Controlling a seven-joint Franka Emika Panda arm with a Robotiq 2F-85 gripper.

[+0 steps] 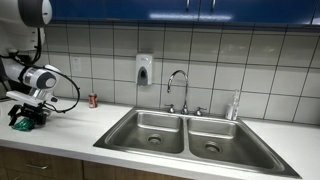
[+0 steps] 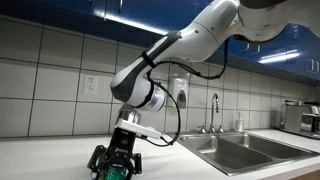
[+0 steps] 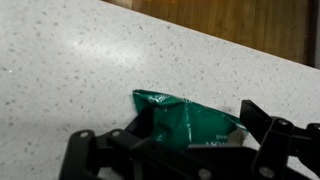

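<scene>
A shiny green packet (image 3: 190,120) with dark edges lies on the speckled white counter in the wrist view. My gripper is open, low over the packet, with one finger on either side of it. The packet's lower part is hidden behind the gripper. In exterior view 1 the green packet (image 1: 24,124) shows beneath the gripper at the counter's left end. Exterior view 2 shows some of its green (image 2: 115,173) between the dark fingers, at the bottom edge of the picture.
A double sink (image 1: 190,138) with a tall faucet is set into the counter to the right. Against the tiled wall stand a red can (image 1: 93,100) and a clear bottle (image 1: 233,106). The counter (image 1: 85,125) between gripper and sink is clear; its front edge runs close by.
</scene>
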